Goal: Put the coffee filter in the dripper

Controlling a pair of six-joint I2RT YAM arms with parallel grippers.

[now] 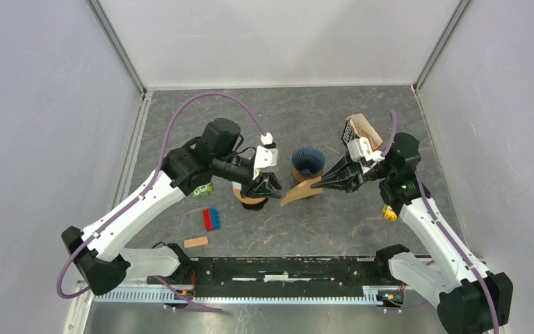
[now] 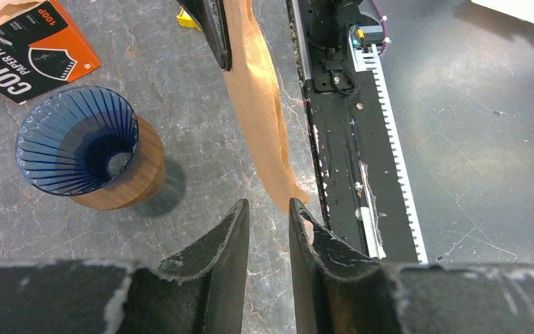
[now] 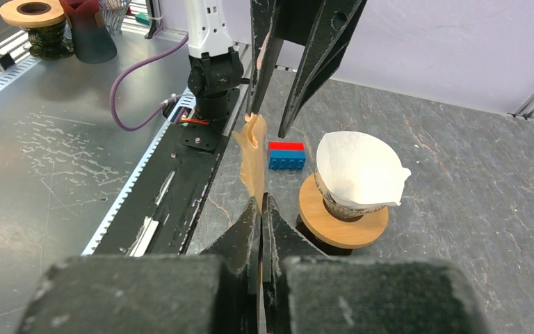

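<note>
My right gripper (image 1: 318, 184) is shut on a folded brown coffee filter (image 1: 299, 192), which juts out to the left. In the left wrist view the filter (image 2: 261, 118) hangs down from the right fingers (image 2: 215, 35). My left gripper is part open, its fingertips close to the filter's free end. From the right wrist view, one left fingertip appears to meet the filter (image 3: 253, 156), though contact is uncertain; the other stands apart. Just behind the filter is the blue ribbed dripper (image 1: 308, 158) in a wooden base, empty inside (image 2: 76, 142).
A wooden ring stand (image 3: 344, 226) bearing a cup with white paper (image 3: 358, 170) is left of the dripper, partly under my left gripper. The filter box (image 1: 363, 131) stands at the back right. A red-blue brick (image 1: 211, 219) and wooden block (image 1: 196, 242) lie front left.
</note>
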